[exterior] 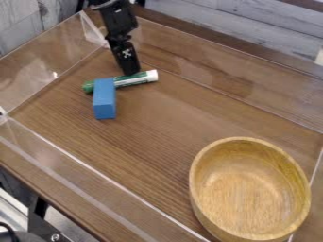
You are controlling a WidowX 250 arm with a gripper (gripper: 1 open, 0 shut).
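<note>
My black gripper (127, 62) is at the upper left of the camera view, open, just above a green marker (134, 79) with a white end. The marker lies at a slant on the wooden table, behind a blue block (105, 102). Whether the fingertips touch the table is unclear.
A large light-wood bowl (248, 187) sits at the lower right of the table (190, 113). The centre and upper right of the table are bare. The table's left edge shows at the lower left.
</note>
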